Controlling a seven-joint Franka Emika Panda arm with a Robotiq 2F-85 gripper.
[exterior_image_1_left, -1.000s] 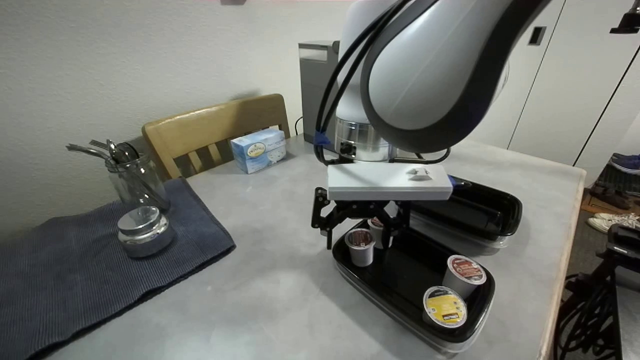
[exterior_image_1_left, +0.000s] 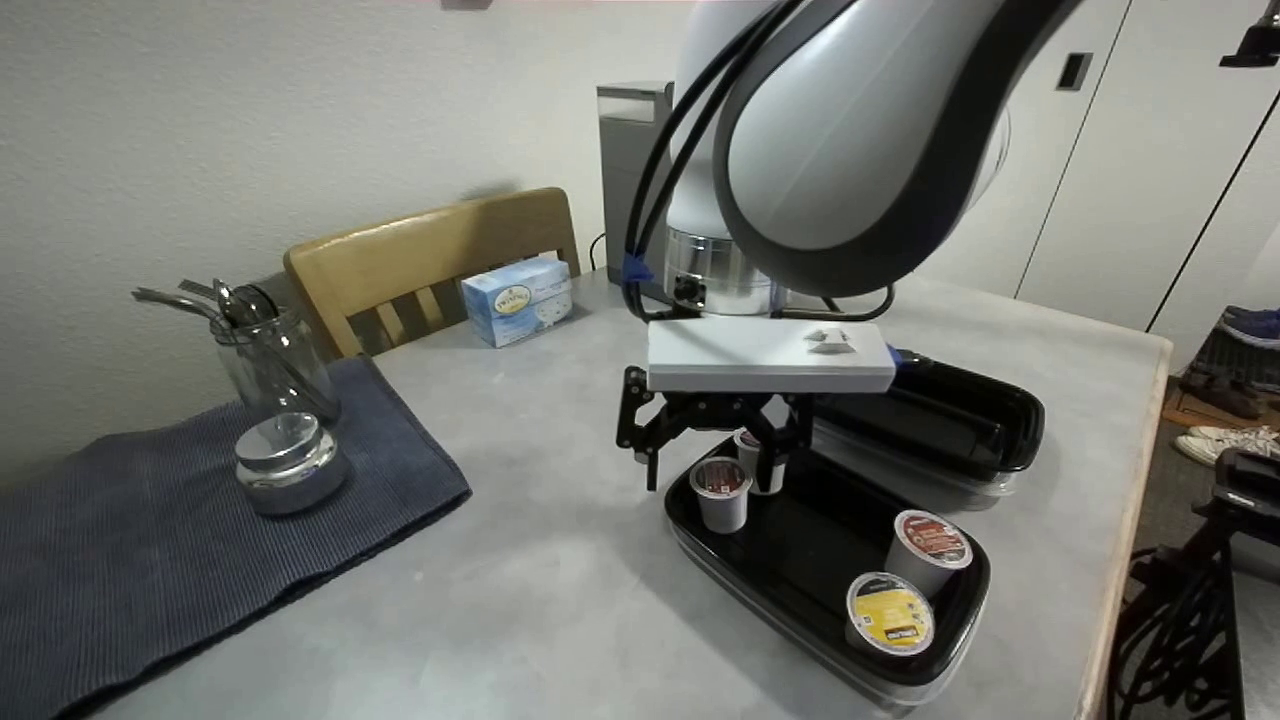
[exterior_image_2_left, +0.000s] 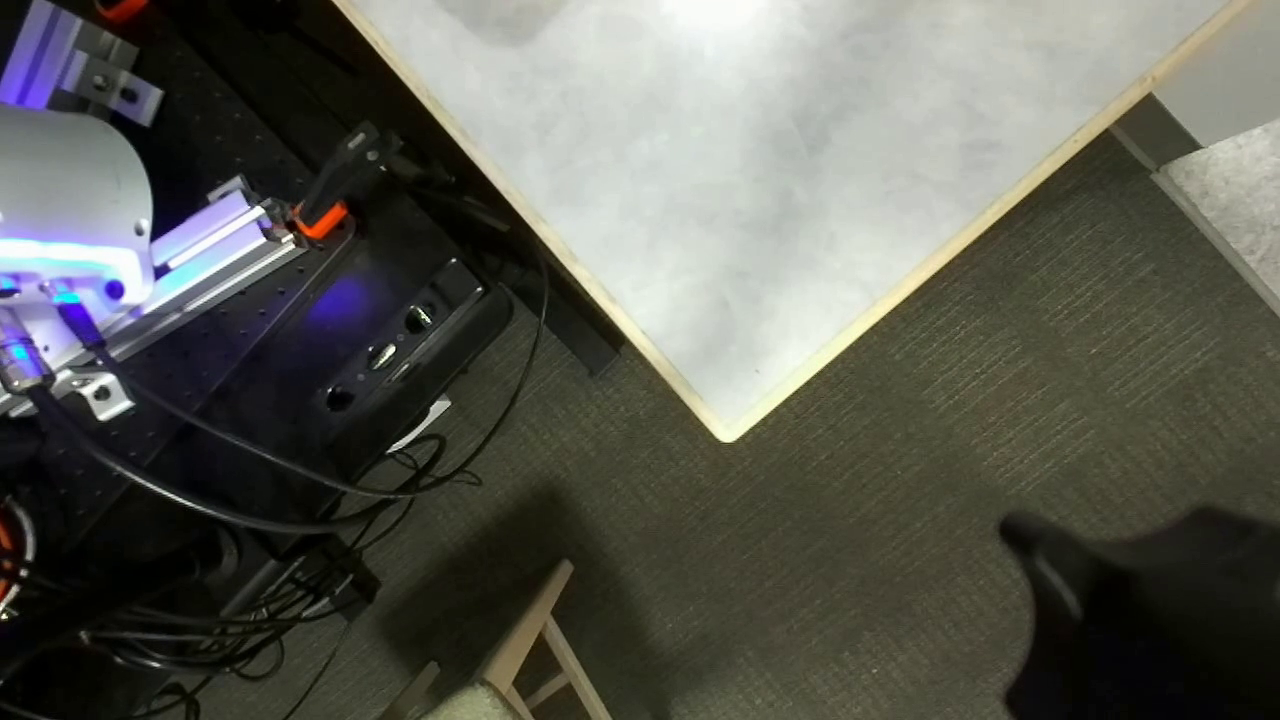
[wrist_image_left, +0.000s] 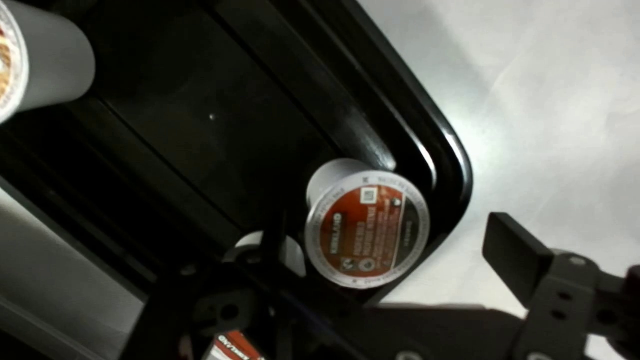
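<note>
My gripper (exterior_image_1_left: 708, 472) stands open above the far-left end of a black tray (exterior_image_1_left: 801, 510), nothing held. Between and beyond its fingers, a white coffee pod with a red lid (exterior_image_1_left: 722, 494) sits upright in the tray's corner. Another pod (exterior_image_1_left: 769, 470) is close behind it, partly covered by the right finger. From the wrist, the red-lidded pod (wrist_image_left: 367, 231) shows between the two spread fingers, nearer the left one; the right finger (wrist_image_left: 517, 258) is over bare table. The neighbouring pod (wrist_image_left: 294, 257) is mostly hidden under the left finger.
At the tray's other end are a red-lidded pod (exterior_image_1_left: 930, 552) and a yellow-lidded pod (exterior_image_1_left: 890, 614). An empty black tray (exterior_image_1_left: 936, 414) lies behind. A tea box (exterior_image_1_left: 518, 300), glass jar (exterior_image_1_left: 276, 366) and silver-lidded jar (exterior_image_1_left: 290, 462) stand left; the table between is clear.
The gripper has risen slightly and shifted a little to the left in exterior view 1. It remains open, and the pods and trays have not moved.
</note>
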